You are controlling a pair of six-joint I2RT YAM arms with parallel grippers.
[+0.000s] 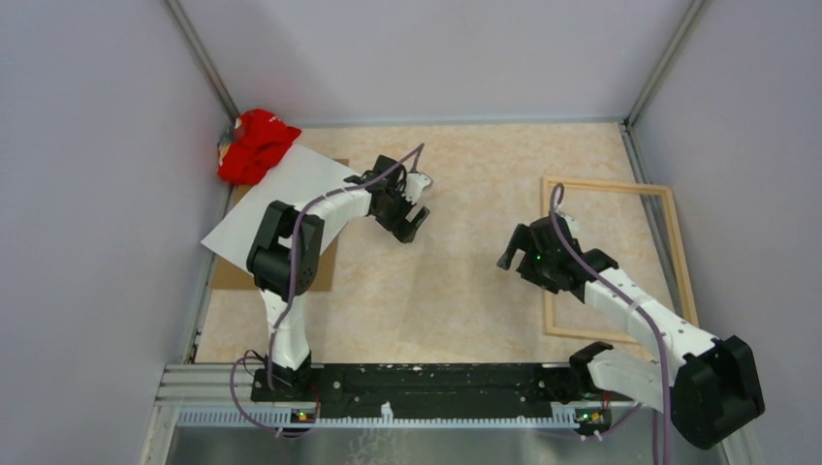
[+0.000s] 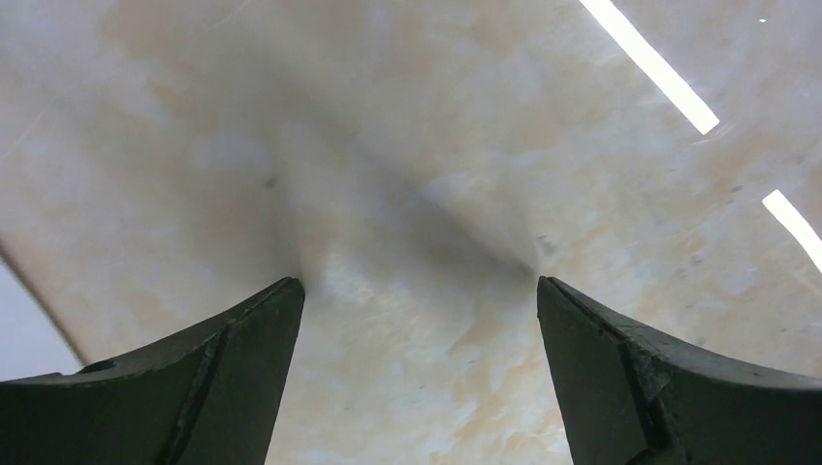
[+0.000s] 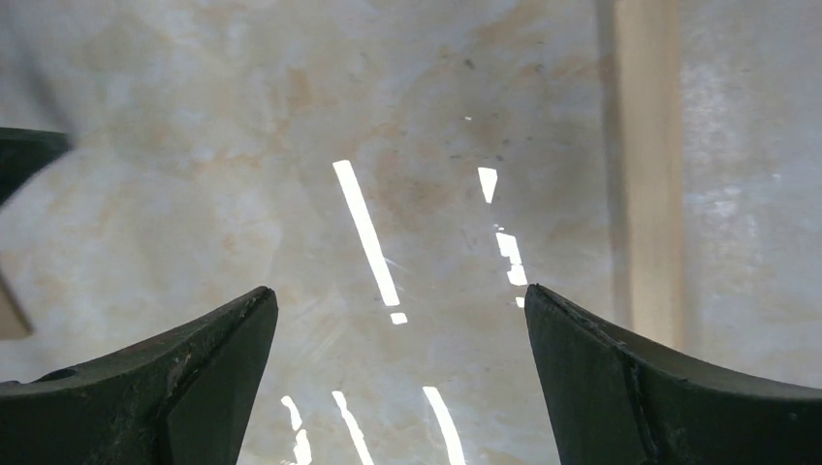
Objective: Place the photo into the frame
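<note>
At the right of the top view lies a light wooden frame (image 1: 545, 315), its inside bare where it shows. A white sheet (image 1: 281, 208) rests on a brown board (image 1: 233, 276) at the left; I cannot tell whether it is the photo. My left gripper (image 1: 411, 229) hovers right of the sheet, open and empty. Between frame and table middle, my right gripper (image 1: 523, 273) is also open, with nothing between its fingers. One wooden bar (image 3: 651, 174) of the frame shows right of those fingers. The sheet's edge (image 2: 29, 334) enters the left wrist view at lower left.
Something red (image 1: 260, 145) lies in the back left corner. Bright straight streaks (image 3: 368, 232) show on the marbled tabletop in both wrist views. A clear pane lies on the surface between the two arms. Grey walls bound the sides and back.
</note>
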